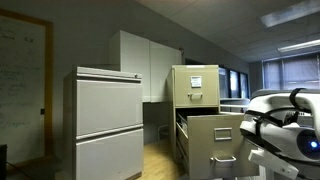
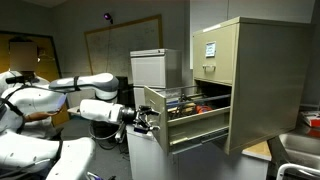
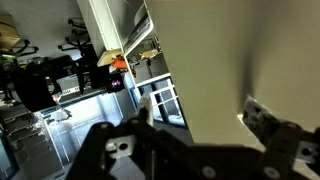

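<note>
A tan filing cabinet (image 2: pixel 267 80) stands with one drawer (image 2: pixel 198 130) pulled out. In exterior view 1 that drawer's front panel (image 1: pixel 209 146) carries a metal handle (image 1: pixel 223 160) and a label holder. My gripper (image 2: pixel 150 121) is close to the drawer front in exterior view 2. The wrist view shows the gripper open, its two fingertips wide apart, with a flat tan surface (image 3: pixel 215 60) filling much of the view beyond them. No object shows between the fingers. Whether they touch the panel, I cannot tell.
Inside the open drawer lie several items, some orange (image 2: pixel 204 109). A white filing cabinet (image 1: pixel 108 120) stands left of the tan one, and wall cupboards (image 1: pixel 135 60) hang behind. A wooden countertop shows between the two cabinets.
</note>
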